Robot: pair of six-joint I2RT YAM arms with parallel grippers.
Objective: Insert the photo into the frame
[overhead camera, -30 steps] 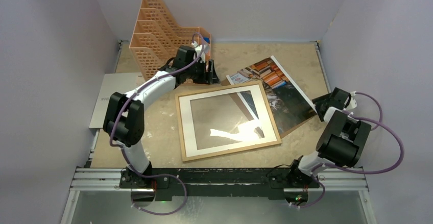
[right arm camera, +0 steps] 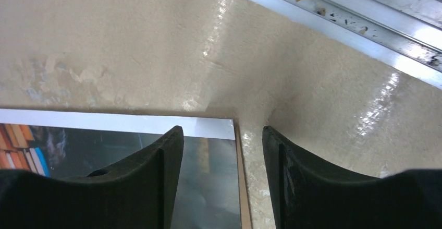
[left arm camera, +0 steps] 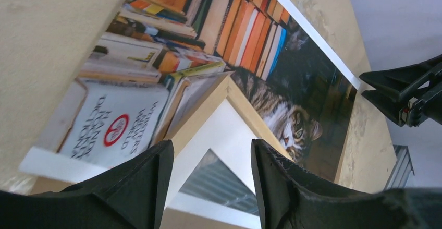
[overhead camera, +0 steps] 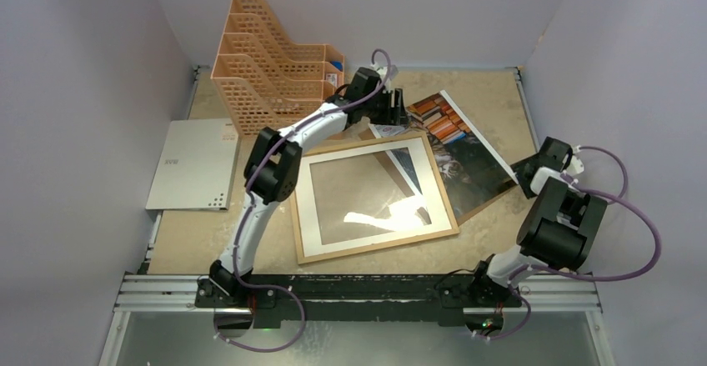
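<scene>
The photo (overhead camera: 454, 166) of books and a cat lies on the table with a backing sheet beneath it, partly under the wooden frame (overhead camera: 375, 241) with white mat and clear pane. My left gripper (overhead camera: 392, 106) hangs above the photo's upper-left part by the frame's corner; in the left wrist view its fingers stand apart with nothing held. My right gripper is open at the photo's right corner, where the white border (right arm camera: 208, 127) and a brown backing edge show between and beyond its fingertips.
An orange slotted organizer (overhead camera: 254, 74) stands at the back left. A silver flat board (overhead camera: 188, 166) lies on the left. Bare table (overhead camera: 492, 99) shows at the back right; walls and metal rails (right arm camera: 365, 41) bound it.
My left gripper has moved right, from beside the organizer to over the photo's upper-left part. The right arm has shifted only slightly; photo and frame look unmoved.
</scene>
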